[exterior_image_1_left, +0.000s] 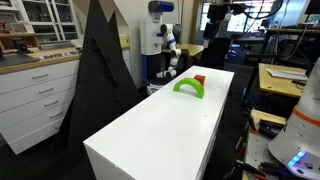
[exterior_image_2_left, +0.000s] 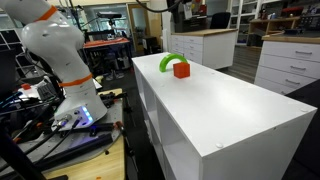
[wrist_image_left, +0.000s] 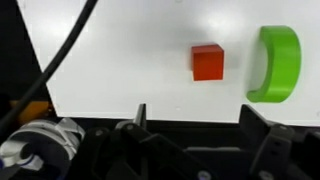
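A red block (wrist_image_left: 207, 63) lies on the white table, and beside it rests a green arch (wrist_image_left: 279, 65), on the block's right in the wrist view. They stand apart. Both show in exterior view 1, the arch (exterior_image_1_left: 189, 88) nearer that camera than the block (exterior_image_1_left: 199, 79). In exterior view 2 the block (exterior_image_2_left: 181, 70) is in front of the arch (exterior_image_2_left: 166, 66). My gripper is open and empty, high above the table's edge, its fingers wide apart. Neither object is touched by it.
The long white table (exterior_image_1_left: 150, 132) is otherwise bare, with much free room toward exterior view 1's camera. A dark cable (wrist_image_left: 62, 55) crosses the left of the wrist view. Drawer cabinets (exterior_image_1_left: 38, 96) stand along the wall, off the table.
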